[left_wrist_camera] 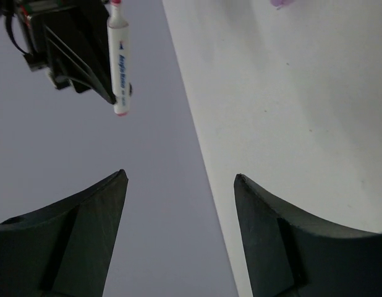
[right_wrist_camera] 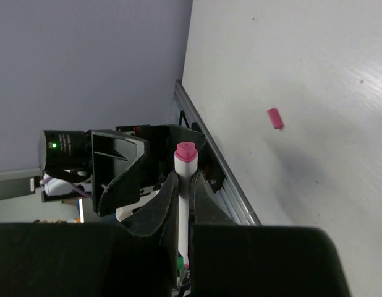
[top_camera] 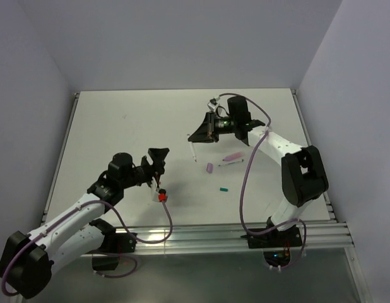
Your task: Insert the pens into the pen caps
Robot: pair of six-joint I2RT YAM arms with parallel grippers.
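Observation:
My right gripper (top_camera: 192,137) is shut on a white pen (top_camera: 194,151), which points to the front, level above the table. In the left wrist view this pen (left_wrist_camera: 119,62) shows printed lettering and pink at both ends; a pink tip rises past the right fingers (right_wrist_camera: 160,213) in the right wrist view. My left gripper stands open and empty, lower left of the pen and apart from it. A small purple-pink cap (top_camera: 209,168) lies on the table, with a teal cap (top_camera: 223,189) nearer the front.
A pink piece (top_camera: 233,156) and another slim white pen (top_camera: 231,163) lie side by side under the right arm. The left half of the white table (top_camera: 113,126) is clear. Purple cables hang loosely along both arms.

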